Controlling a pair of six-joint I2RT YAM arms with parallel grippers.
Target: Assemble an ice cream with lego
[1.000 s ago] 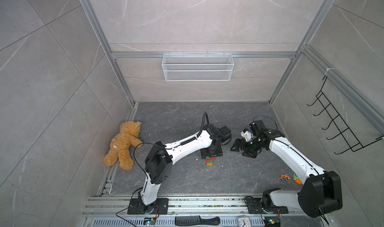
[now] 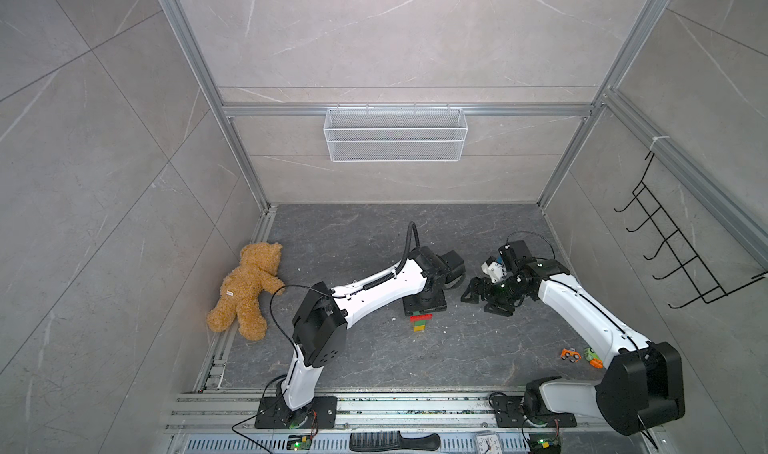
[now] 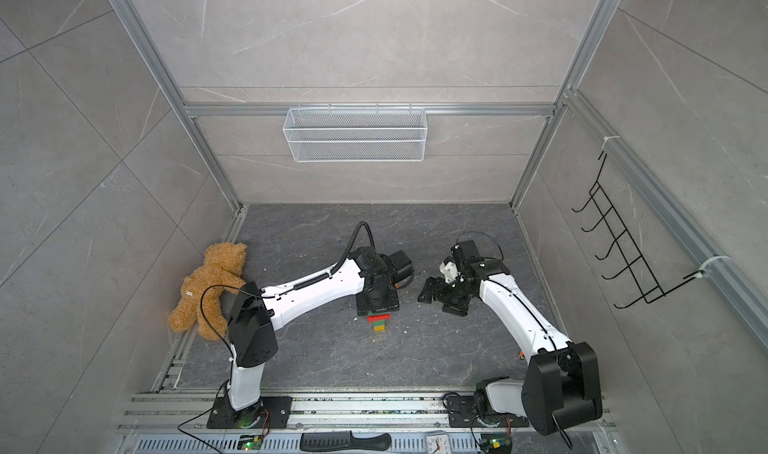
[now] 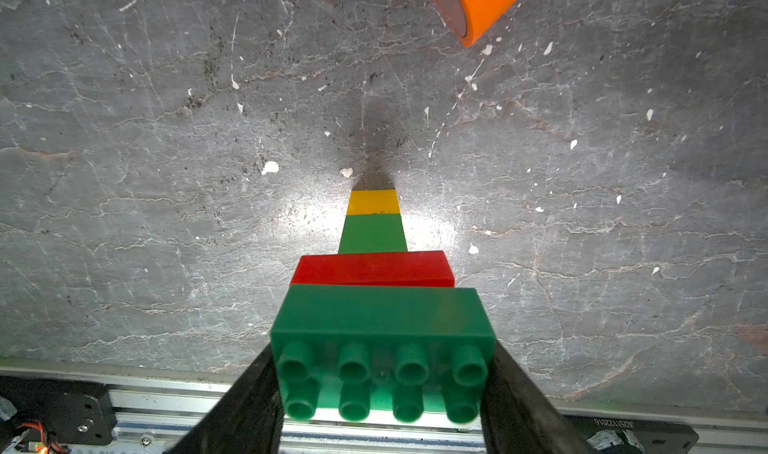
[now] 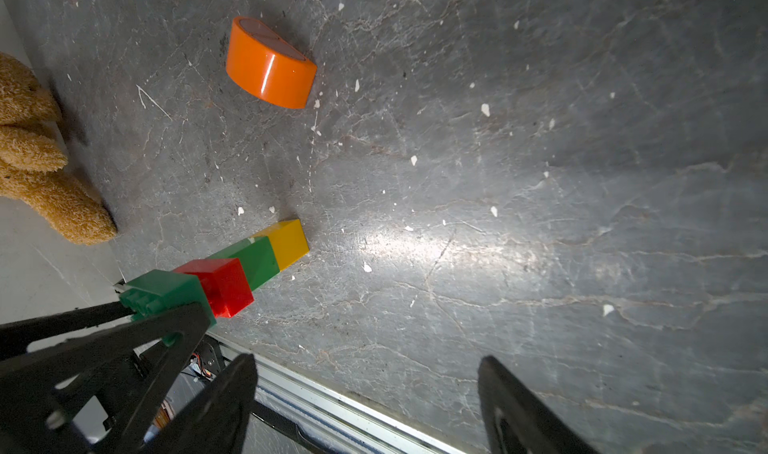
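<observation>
A joined stack of bricks hangs from or stands under my left gripper, whose fingers are shut on the sides of the wide dark green brick (image 4: pixel 381 318). Beyond it follow a wide red brick (image 4: pixel 373 269), a narrower green brick (image 4: pixel 373 234) and a yellow brick (image 4: pixel 373 203) at the far end. I cannot tell whether the yellow end touches the table. In the right wrist view the red brick (image 5: pixel 222 284) is seen from the side. My right gripper is apart from the stack, its fingers parted with only table showing between them.
An orange rounded piece (image 5: pixel 270 68) lies alone on the grey table. A teddy bear (image 2: pixel 246 287) rests at the left wall. Small orange (image 2: pixel 569 355) and green-orange (image 2: pixel 593 358) toys lie at front right. Bare table surrounds the stack.
My left arm has shifted very slightly to the right, with the stack still under it. The right arm looks unmoved.
</observation>
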